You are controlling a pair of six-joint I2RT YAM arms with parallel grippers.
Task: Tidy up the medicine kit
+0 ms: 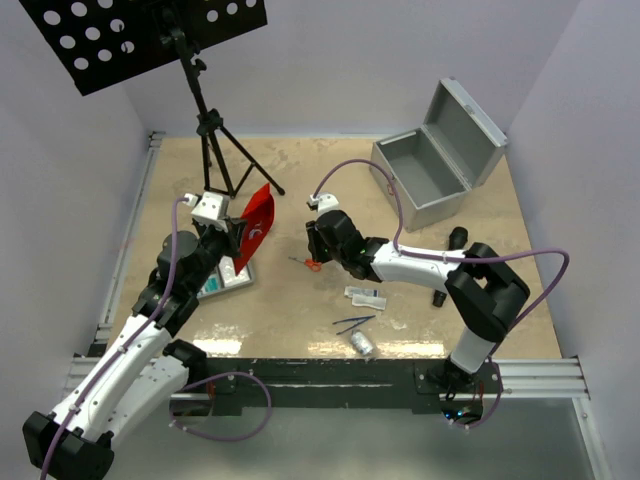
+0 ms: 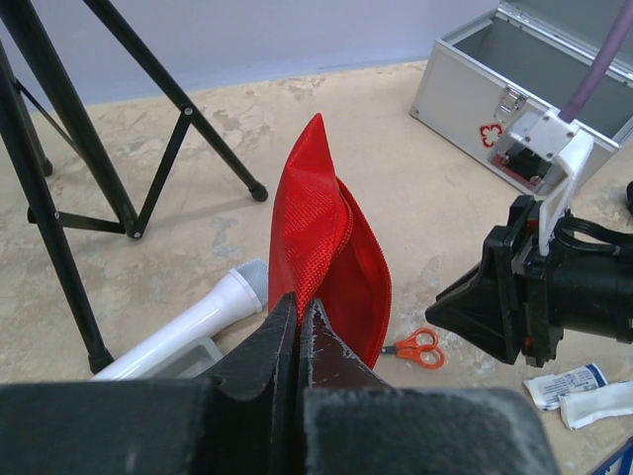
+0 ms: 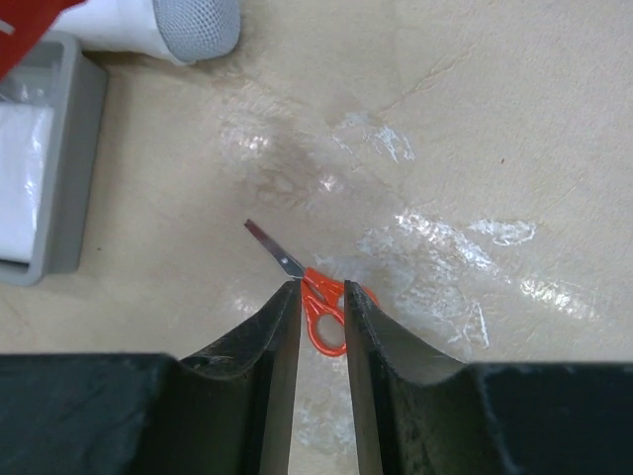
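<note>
A red pouch (image 1: 258, 222) hangs upright above the table's left side; my left gripper is shut on its edge. Orange-handled scissors (image 3: 323, 308) lie on the table near the middle. Over their handles is my right gripper, part open; the handles show through the gap, and whether the fingers touch them I cannot tell. The silver medicine case (image 1: 428, 213) stands open at the back right, looking empty inside. Two white sachets (image 1: 367, 298), blue tweezers (image 1: 355, 322) and a small shiny cylinder (image 1: 362, 344) lie toward the front.
A black tripod stand (image 1: 210, 130) stands at the back left. Under my left gripper are a grey tray (image 3: 84, 163) with packs and a white cylinder with a mesh end (image 2: 213, 309). A dark object (image 1: 457, 238) lies by my right arm. Table between tripod and case is clear.
</note>
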